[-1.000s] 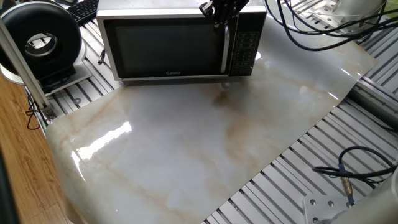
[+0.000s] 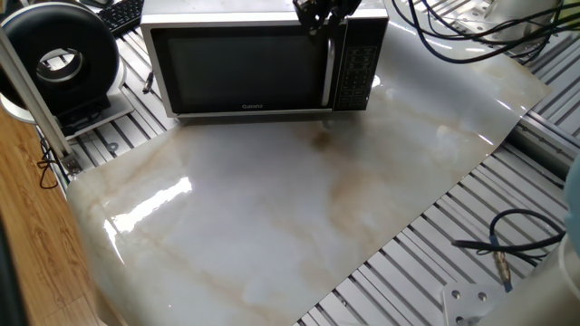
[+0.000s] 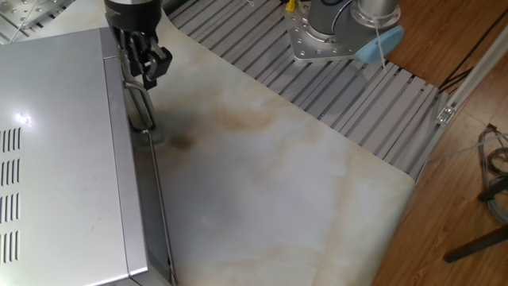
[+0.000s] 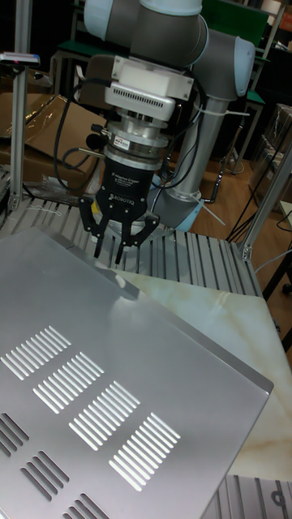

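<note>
A silver microwave point(image 2: 263, 68) with a dark window stands on the marble-patterned sheet, its door shut. Its upright metal handle point(image 2: 329, 72) runs along the door's right side, beside the keypad. My black gripper point(image 4: 109, 258) points downward at the front of the microwave, its two fingertips apart with a gap between them. In the second exterior view the gripper point(image 3: 148, 79) is close by the top end of the handle point(image 3: 141, 107). Whether the fingers touch the handle cannot be made out. In the first view only the lower gripper point(image 2: 317, 27) shows, at the top edge.
The marble-patterned sheet point(image 2: 263, 208) in front of the microwave is clear. A black round device point(image 2: 59, 63) stands left of the microwave. Black cables point(image 2: 471, 59) hang at the upper right, and the slatted metal table point(image 2: 399, 281) shows past the sheet.
The gripper has shifted only slightly near the top of the handle, and the hanging cables have moved a little upward. The microwave and its door have not moved.
</note>
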